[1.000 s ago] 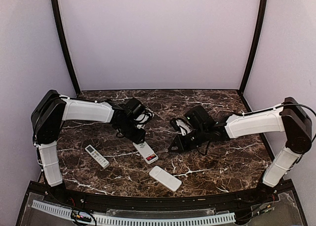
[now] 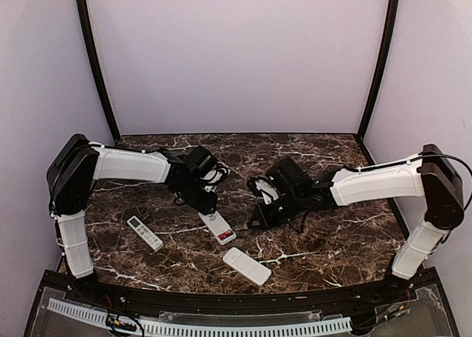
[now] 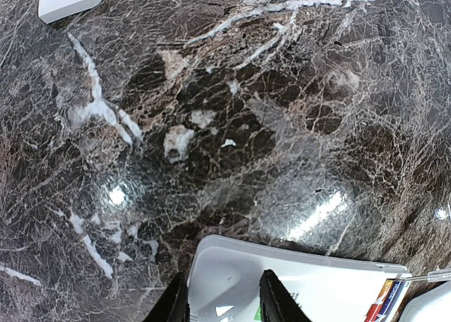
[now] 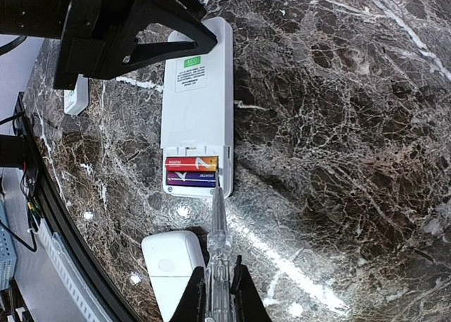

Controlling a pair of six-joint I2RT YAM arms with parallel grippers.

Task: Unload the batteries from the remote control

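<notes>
The white remote control [image 2: 219, 227] lies back up with its battery compartment uncovered. An orange battery [image 4: 189, 164] and a purple battery [image 4: 189, 179] sit side by side inside. My left gripper is at the remote's other end, one finger past it and one over the back. A slim clear tool [image 4: 220, 241] is held by my right gripper, which is shut on it. In the right wrist view, the tool's tip reaches the compartment's edge, by the batteries' right ends; whether it touches them cannot be made out.
Nearer the front lies a second white remote [image 2: 247, 266], close to the open compartment. Another remote [image 2: 144, 233] with buttons and a screen rests at the left. Behind the arms and at the front right, the dark marble table [image 2: 339, 256] is clear.
My right gripper has shifted slightly left with the tool, toward the remote's battery end. The left arm and all the remotes look unmoved.
</notes>
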